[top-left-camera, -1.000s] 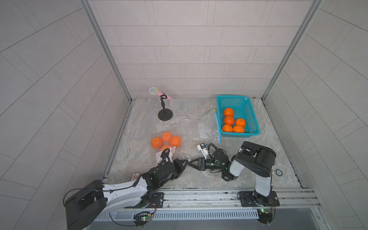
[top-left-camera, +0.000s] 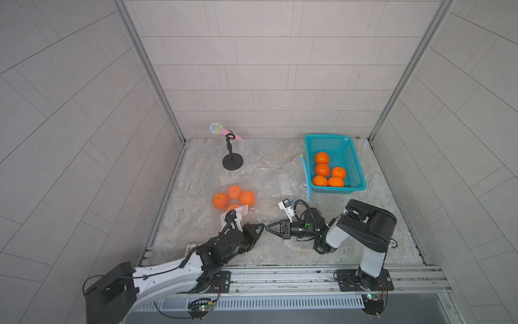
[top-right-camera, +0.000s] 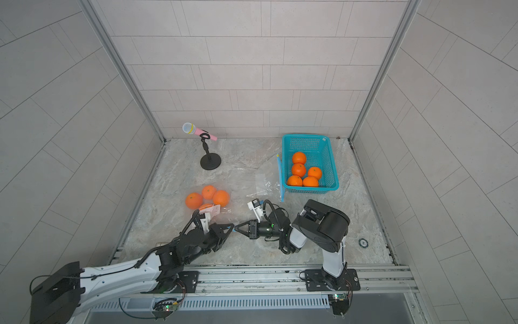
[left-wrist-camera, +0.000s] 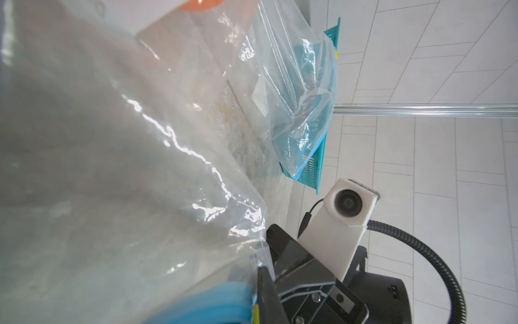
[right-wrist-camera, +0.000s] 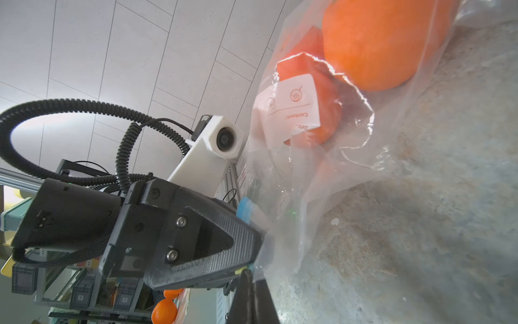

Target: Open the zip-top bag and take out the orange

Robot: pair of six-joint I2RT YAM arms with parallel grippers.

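A clear zip top bag (right-wrist-camera: 286, 199) lies on the left part of the table with several oranges (top-left-camera: 234, 192) inside. Its white label (right-wrist-camera: 291, 110) shows beside a large orange (right-wrist-camera: 385, 40) in the right wrist view. The blue zip strip (left-wrist-camera: 215, 303) crosses the bottom of the left wrist view. At the bag's mouth my left gripper (top-left-camera: 261, 229) is shut on the bag's edge. Facing it tip to tip is my right gripper (top-left-camera: 268, 228), shut; whether thin film lies between its fingers is hidden. The fingertips (right-wrist-camera: 249, 299) sit close to the strip's end.
A teal basket (top-left-camera: 353, 164) with several loose oranges (top-left-camera: 322, 169) stands at the back right. Another clear bag with a blue strip (top-left-camera: 306, 175) lies against its left side. A black stand (top-left-camera: 232, 161) with a pink microphone is at the back left.
The right arm has shifted slightly right, and the left arm's rear links have swung a little left and down. Both gripper tips stay close together; the oranges are still.
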